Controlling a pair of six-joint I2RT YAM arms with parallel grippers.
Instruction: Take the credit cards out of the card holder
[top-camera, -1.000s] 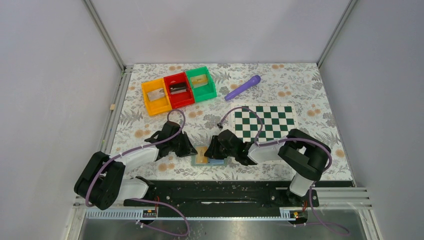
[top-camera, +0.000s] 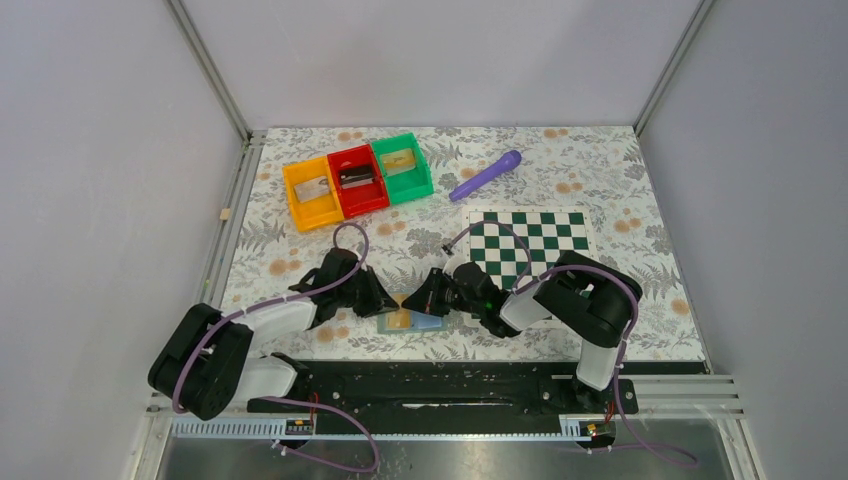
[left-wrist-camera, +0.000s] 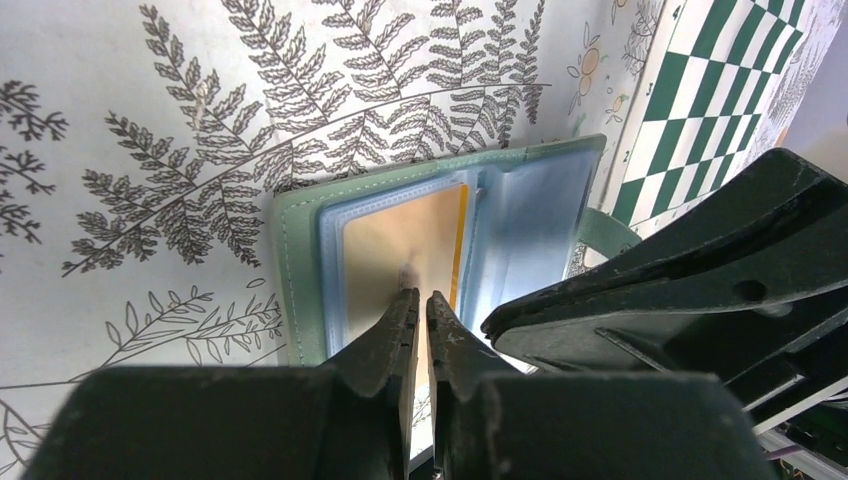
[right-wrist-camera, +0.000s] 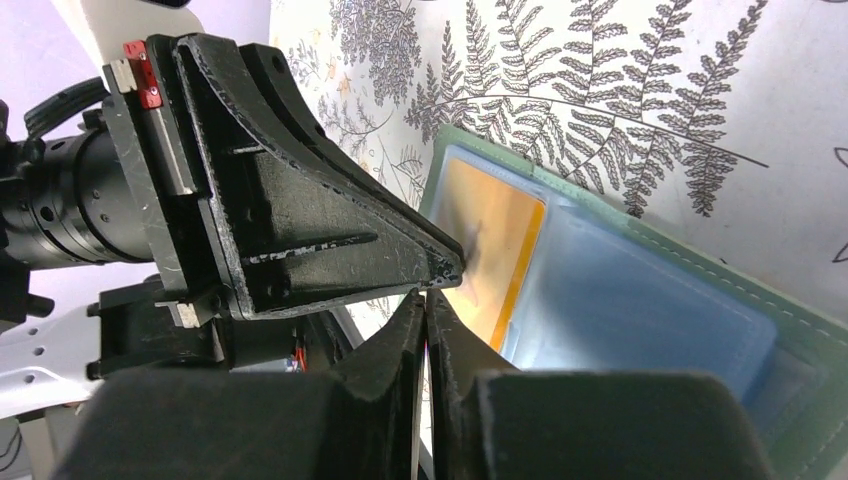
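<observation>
A green card holder with clear bluish pockets lies open flat on the patterned cloth. In its left pocket is a tan card with a yellow edge, also visible in the top view between the grippers. My left gripper is over this card, its fingertips close together with a narrow, empty gap. From the right, my right gripper reaches in over the holder, tips almost meeting; whether they touch is unclear. The blue pocket lies beneath and beside it. The grippers partly hide the holder in the top view.
Behind stand joined yellow, red and green bins, with a card-like item in each. A purple microphone-shaped object and a green-and-white checkered board lie to the right. The cloth between bins and arms is clear.
My right gripper has moved left, nearer to my left gripper. The card holder has slid slightly left. My left gripper has stayed in nearly the same place.
</observation>
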